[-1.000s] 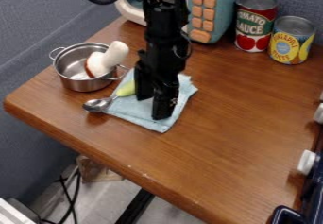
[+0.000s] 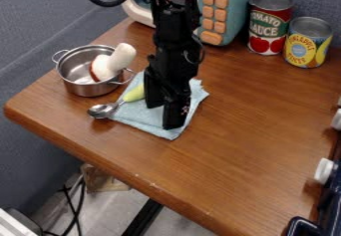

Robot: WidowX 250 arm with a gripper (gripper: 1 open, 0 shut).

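My black gripper (image 2: 168, 101) is low over a light blue folded cloth (image 2: 134, 118) on the wooden table, covering part of it. A metal spoon (image 2: 104, 111) and a small yellow-green item (image 2: 135, 94) lie on the cloth's left part, beside the gripper. The fingers are dark against each other, so I cannot tell whether they are open, shut or holding something. A steel pot (image 2: 76, 77) with white and reddish items inside stands left of the cloth.
A toy microwave (image 2: 221, 13) stands at the back, with a tomato sauce can (image 2: 268, 26) and a yellow can (image 2: 308, 46) to its right. A dark appliance with white knobs (image 2: 320, 190) lines the right edge. The table's right middle and front are clear.
The gripper has shifted very slightly over the cloth; the other things look unchanged.
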